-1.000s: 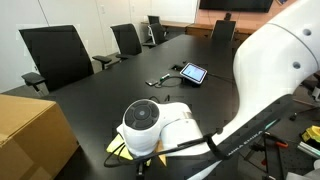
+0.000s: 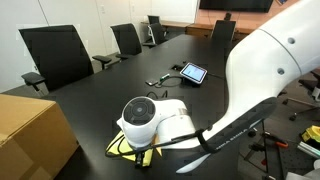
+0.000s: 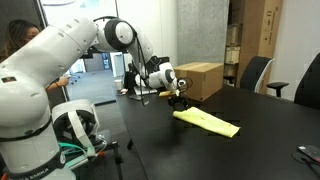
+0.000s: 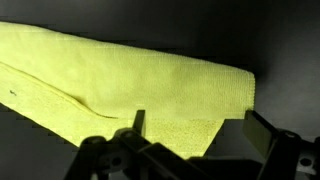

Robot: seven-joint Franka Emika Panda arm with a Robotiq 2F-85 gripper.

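A yellow cloth (image 4: 130, 85) lies on the black table, with a fold running across it in the wrist view. My gripper is open above it. One of its fingers (image 4: 138, 124) appears over the cloth, and the other is by the cloth's right-hand corner; nothing is held between them. In exterior view 2 the cloth (image 3: 207, 122) stretches out flat in a long strip, with the gripper (image 3: 181, 104) at its far left end. The arm hides much of the cloth (image 2: 115, 147) in exterior view 1.
A cardboard box (image 2: 35, 135) stands at the table's left edge in exterior view 1. A tablet (image 2: 193, 73) and small dark items lie farther back. Office chairs (image 2: 56, 52) line the far side. Much of the black tabletop (image 3: 195, 155) is bare.
The arm has shifted slightly, its forearm swinging a little up and to the left in exterior view 1. More of the yellow cloth shows beneath it. The fingers show no clear change.
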